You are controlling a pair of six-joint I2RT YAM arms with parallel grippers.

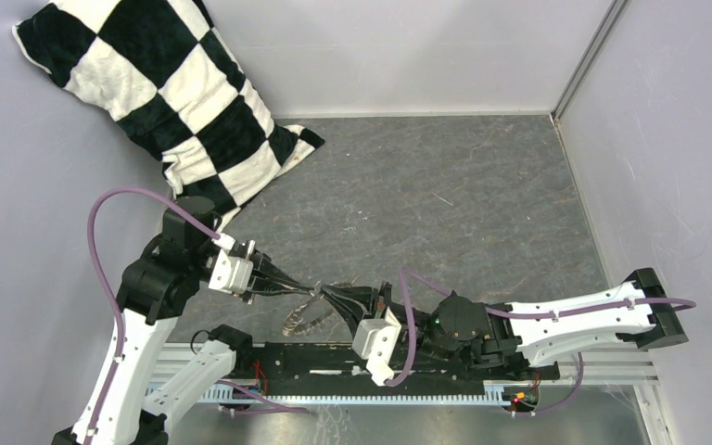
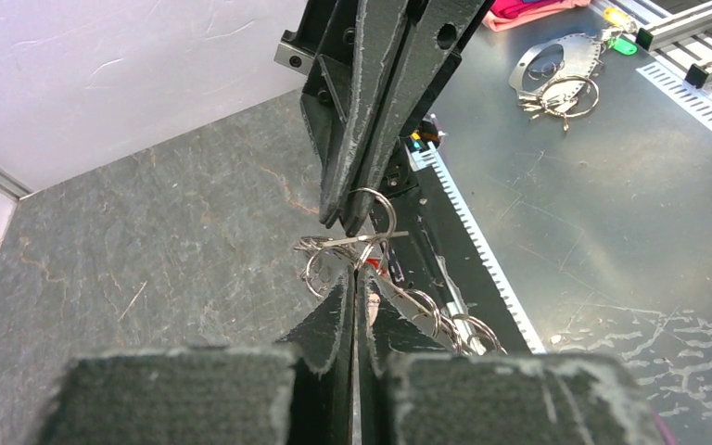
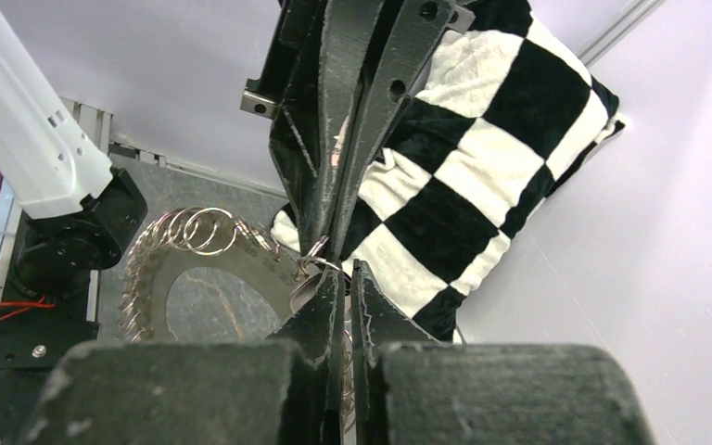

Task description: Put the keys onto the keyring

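Note:
A curved metal plate [image 3: 162,264] with several wire rings along its edge hangs in the air, below the meeting fingertips. My left gripper is shut, its tips almost touching those of my right gripper, also shut. A thin metal ring [image 2: 390,215] curves from the right fingertips down towards the left ones, and a smaller loop stands at the left tips. From the right wrist, my right gripper shows wire by its tips, just under the left gripper. How the loops link, and what the left tips pinch, cannot be made out.
Black-and-white checked cloth [image 1: 195,102] covers the back left corner. The grey floor [image 1: 436,185] behind the grippers is clear. Along the front runs a slotted rail [image 1: 408,400]. Beyond the rail lie another metal plate with rings [image 2: 565,79] and pink cloth [image 2: 533,9].

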